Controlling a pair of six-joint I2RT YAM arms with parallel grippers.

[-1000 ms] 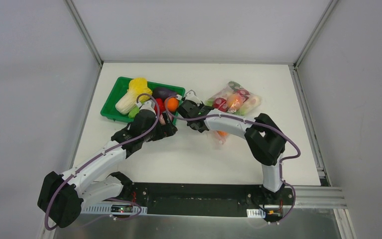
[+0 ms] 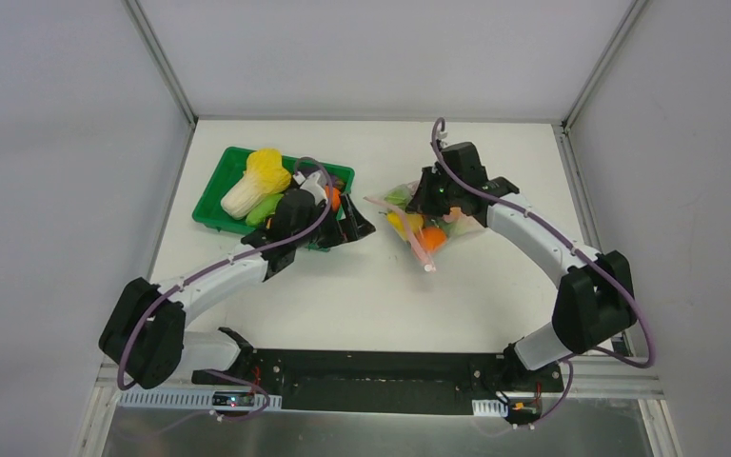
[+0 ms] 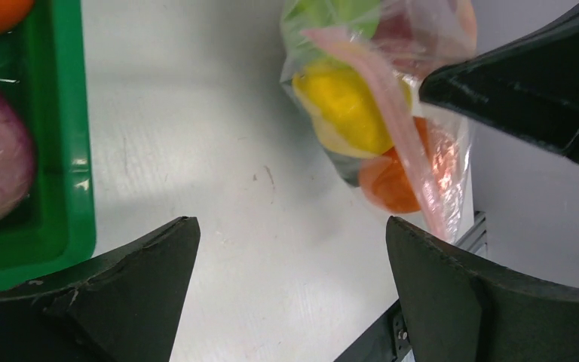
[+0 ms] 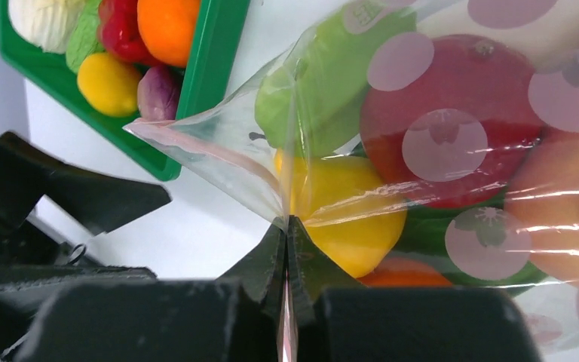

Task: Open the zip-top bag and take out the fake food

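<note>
The clear zip top bag (image 4: 332, 177) lies on the right half of the table, with fake food inside: a yellow piece (image 4: 354, 219), a green one (image 4: 332, 83), a red one (image 4: 452, 83) and orange ones. My right gripper is shut on the bag's film, which draws to a pinch at its fingertips beside the pinkish mouth strip (image 3: 403, 128). To the bag's left, my left gripper stands open, only bare table showing between its fingers. In the top view the right arm covers part of the bag.
A green tray (image 2: 211, 190) holding several vegetables and fruits stands at the back left, beside the left gripper. White table (image 2: 381, 305) is clear in front, between the arms.
The right gripper has swung from near the tray rightward over the bag, and the bag's mouth strip now stands raised. My left gripper has shifted slightly right and away from the front edge.
</note>
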